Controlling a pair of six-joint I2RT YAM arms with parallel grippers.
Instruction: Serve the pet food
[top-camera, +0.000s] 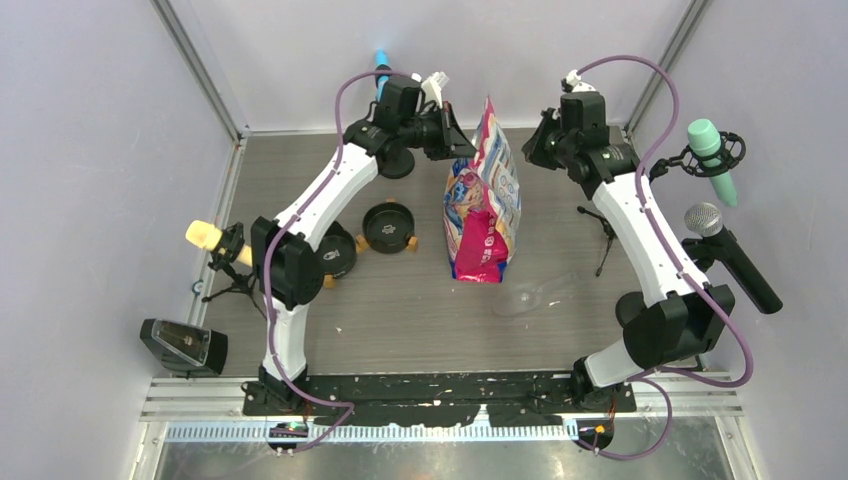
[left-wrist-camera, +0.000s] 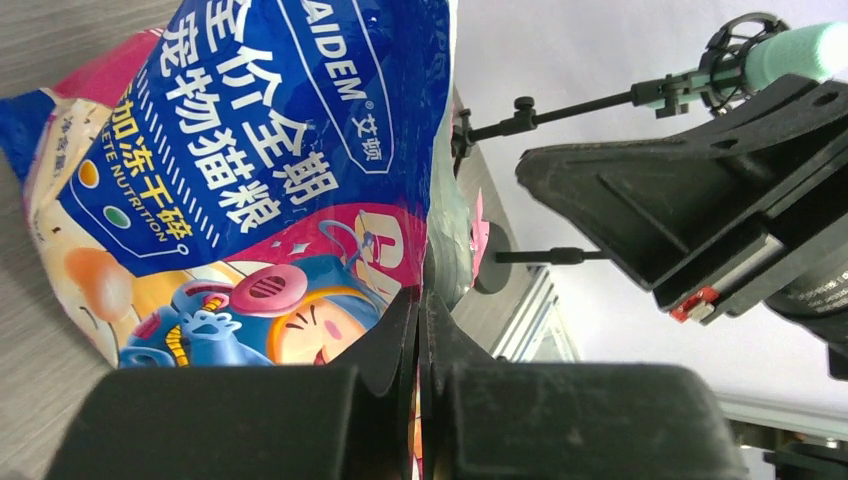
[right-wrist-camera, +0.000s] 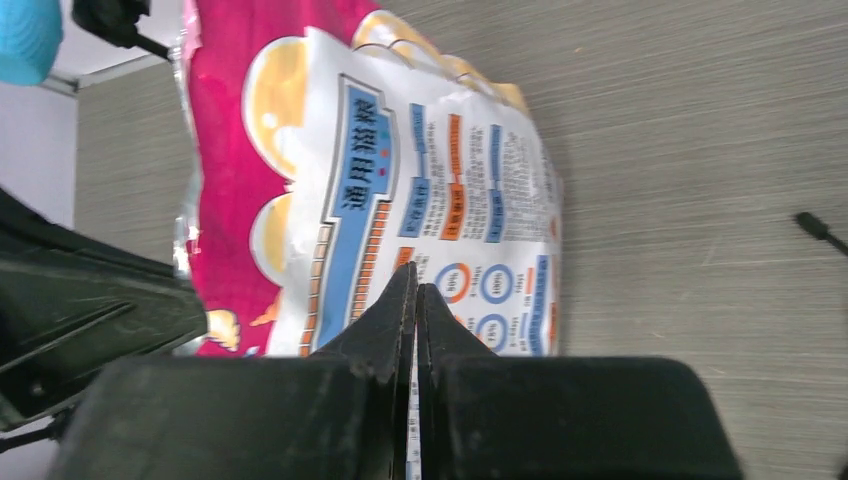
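Note:
The printed pet food bag (top-camera: 480, 220) stands upright in the middle of the table, pinched tall at the top. My left gripper is shut on the bag's thin top edge, with blue printed film filling much of the left wrist view. My right gripper is shut, just right of the bag's top in the top view; its tips lie over the white back panel in the right wrist view, and what is between them, if anything, is unclear. Two black bowls (top-camera: 388, 222) with wooden feet sit left of the bag, one partly under the left arm.
A clear scoop (top-camera: 520, 298) lies in front of the bag. Microphones on stands (top-camera: 712, 228) are at the right, others at the back and left, along with a small speaker (top-camera: 182, 345). The front of the table is mostly clear.

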